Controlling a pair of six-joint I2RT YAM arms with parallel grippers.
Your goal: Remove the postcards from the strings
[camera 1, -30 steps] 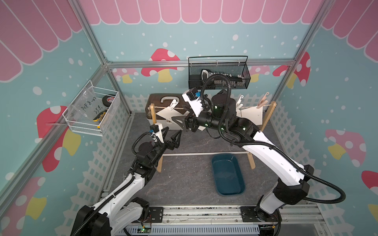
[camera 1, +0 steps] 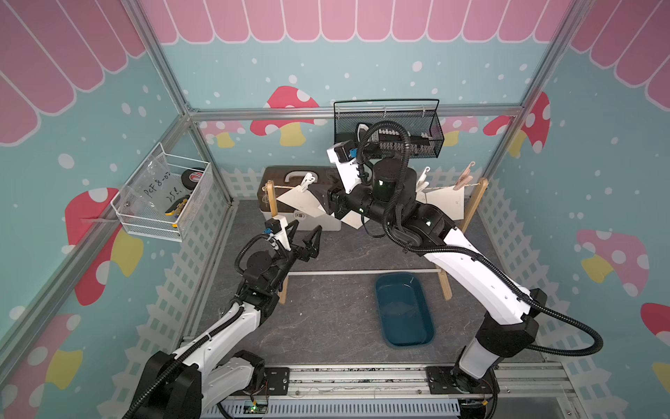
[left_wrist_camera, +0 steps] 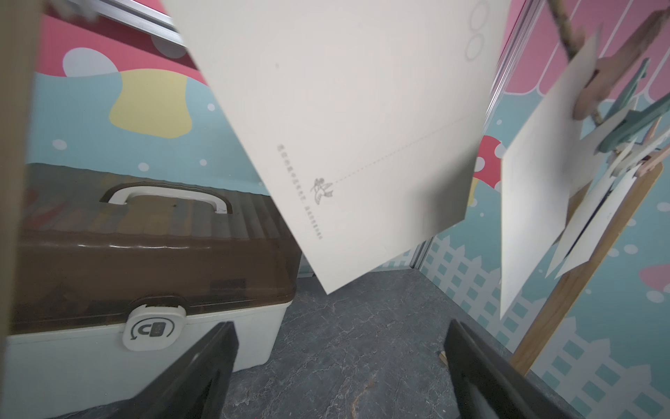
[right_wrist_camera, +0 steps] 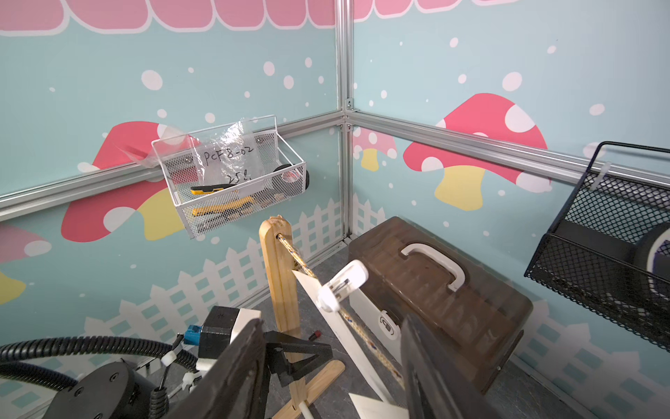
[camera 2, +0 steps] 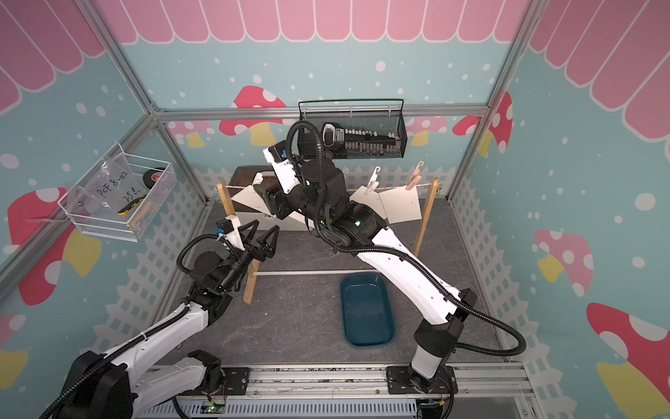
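Several white postcards hang by clips along a string [right_wrist_camera: 371,347] stretched between two wooden posts. The leftmost postcard [camera 1: 300,200] is pinned by a white clip [right_wrist_camera: 342,285] close to the left post [right_wrist_camera: 279,279]. My right gripper is raised beside this string, its fingers apart, the clip and string seen between and beyond them. My left gripper stands open below the postcard [left_wrist_camera: 349,139], with no contact and nothing between its fingers. Toward the right post, another postcard [camera 1: 446,202] hangs under a pink clip [camera 1: 464,176]. My right arm hides the string's middle.
A teal tray [camera 1: 404,310] lies on the floor in front of the rack. Behind the string sits a brown-lidded case [right_wrist_camera: 439,293]. A black mesh basket [camera 1: 388,131] and a white wire basket [camera 1: 160,199] hang on the walls.
My right gripper has shifted slightly up and to the right along the string. The left arm has barely moved. The leftmost postcard still hangs from its clip.
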